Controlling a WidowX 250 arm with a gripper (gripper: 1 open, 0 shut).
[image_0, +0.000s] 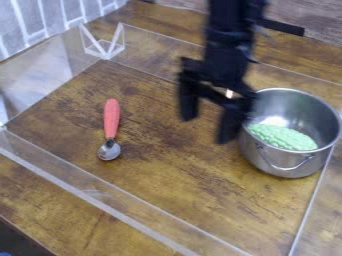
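My gripper (211, 108), a dark, motion-blurred shape, stands open at the centre right, just left of and partly over a steel bucket (285, 158). Pale green pellets or a similar mass (281, 137) lie inside the bucket, which has a wire handle at its front. A scoop with a red handle (112, 118) and a metal head (108, 151) lies on the wooden board at the left, clear of the gripper. The blur hides the fine detail of the fingers.
Clear plastic walls (94, 215) edge the wooden work area (160, 180). A pale grey brick-patterned wall with white joints (27, 25) stands at the back left. The middle and front of the board are bare.
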